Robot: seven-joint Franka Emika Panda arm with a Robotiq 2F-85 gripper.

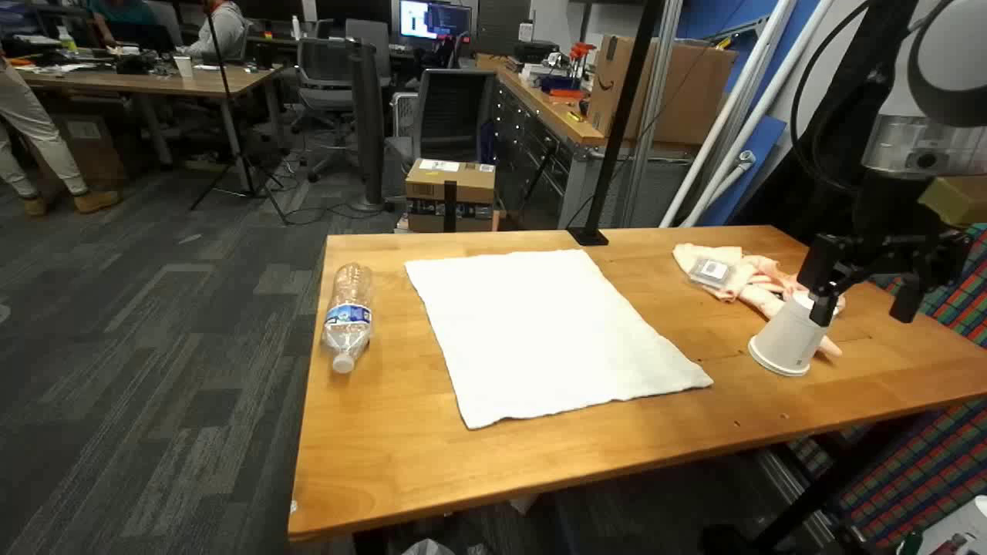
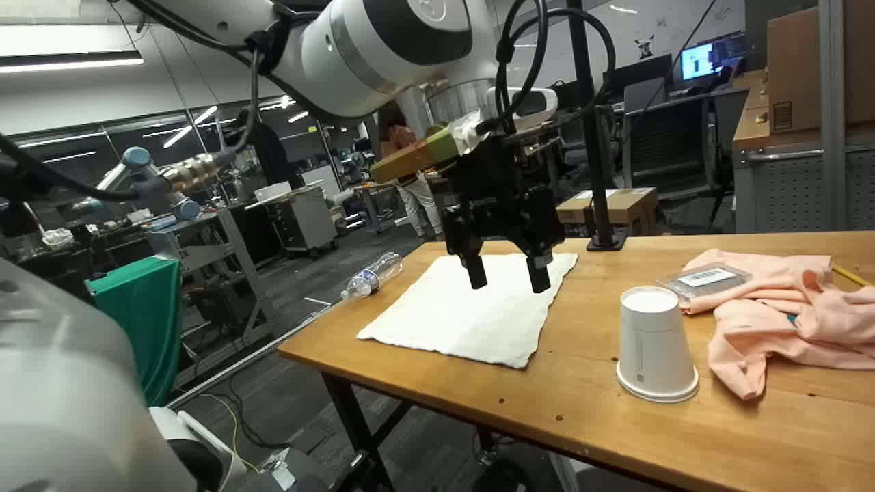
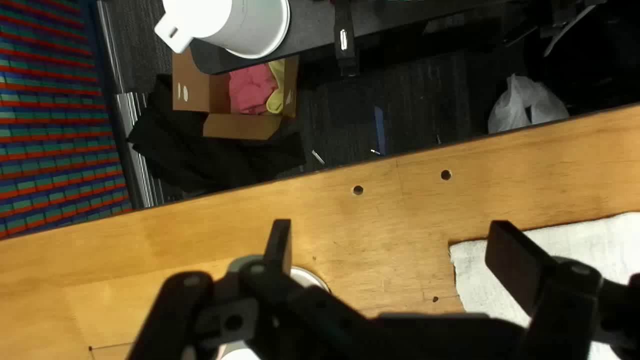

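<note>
My gripper [image 2: 510, 285] hangs above the table, its fingers wide open with nothing between them. In the wrist view the two fingers [image 3: 519, 264] stand far apart, the right one over the edge of a white cloth. A white paper cup [image 2: 653, 344] rests upside down on the table; in the wrist view my gripper hides most of it, leaving part of its rim [image 3: 309, 278] visible. A white cloth [image 1: 555, 333] lies spread flat mid-table. On its far side from the cup, a clear plastic bottle [image 1: 348, 314] with a blue label lies on its side.
Crumpled pink cloth [image 2: 787, 311] lies beside the cup, with a clear flat packet [image 2: 707, 279] on it. A black post [image 1: 592, 236] rises at the table's back edge. The wooden table [image 1: 389, 462] is bare along its front.
</note>
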